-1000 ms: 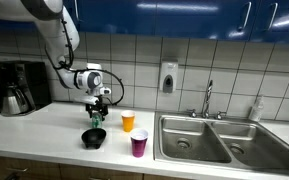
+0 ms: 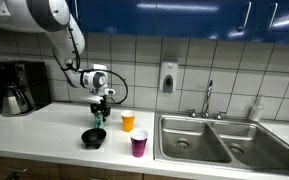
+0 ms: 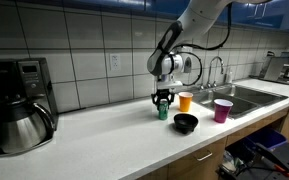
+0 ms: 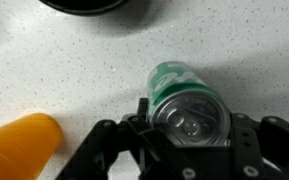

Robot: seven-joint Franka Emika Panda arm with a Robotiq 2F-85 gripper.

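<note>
A green can point(image 4: 177, 78) with a silver end stands between the fingers of my gripper, which is shut on it. From the side, the gripper point(image 2: 99, 106) reaches down over the can point(image 2: 98, 119), at the left part of the counter. The other exterior view also has the gripper point(image 3: 163, 99) at the top of the green can point(image 3: 163, 112), which looks upright. Whether the can's base touches the counter is hard to tell.
A black bowl point(image 2: 93, 138) lies close in front of the can. To the right are an orange cup point(image 2: 128, 121), a magenta cup point(image 2: 139, 143) and the sink point(image 2: 194, 140). A coffee maker point(image 3: 23, 108) stands at the far left; the counter point(image 3: 94, 142) between is clear.
The arm's upper links have shifted a little to the right and the gripper slightly to the right. The can has barely moved; bowl and cups are unchanged.
</note>
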